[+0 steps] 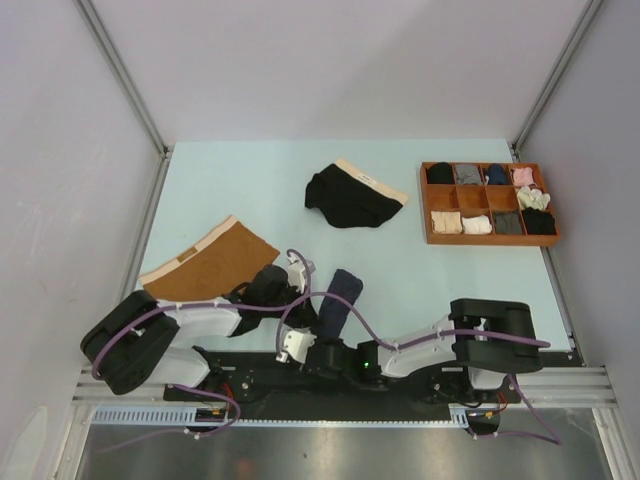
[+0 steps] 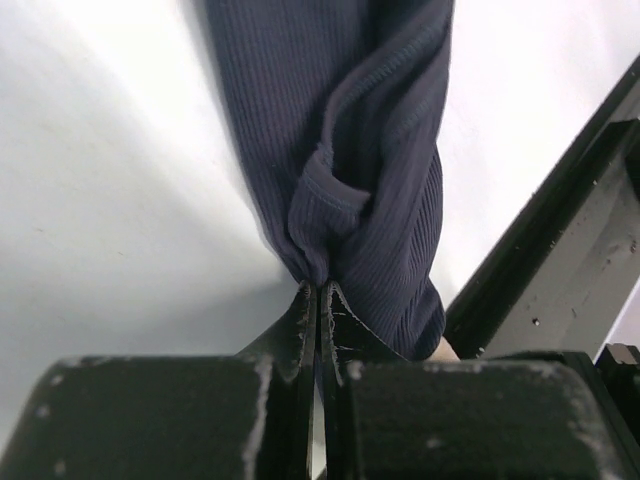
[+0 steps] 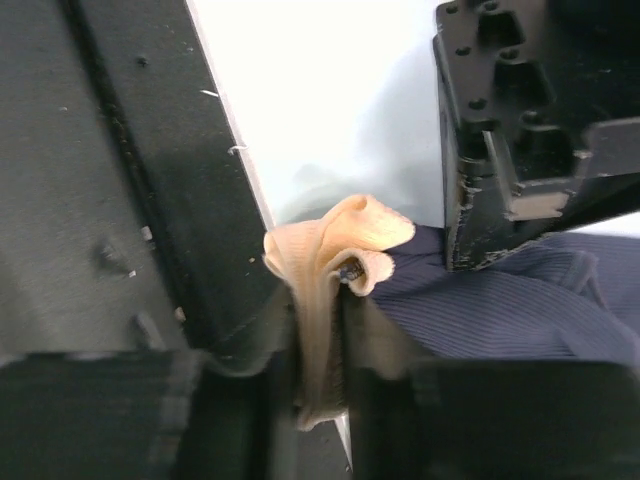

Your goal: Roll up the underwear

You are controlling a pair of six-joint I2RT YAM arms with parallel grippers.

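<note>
Dark navy ribbed underwear (image 1: 340,295) lies on the white table between both arms, near the front edge. My left gripper is shut low on its fabric, fingertips pressed together in the folds. In the right wrist view the peach waistband (image 3: 330,250) rises bunched at the table edge between the blurred fingers of my right gripper, beside the navy cloth (image 3: 500,310). The left gripper's black housing stands just above it there.
An orange item (image 1: 210,260) lies at left, a black one (image 1: 350,205) at back. A wooden divided box (image 1: 490,240) with folded clothes is at back right. The dark front edge (image 3: 110,200) runs close by.
</note>
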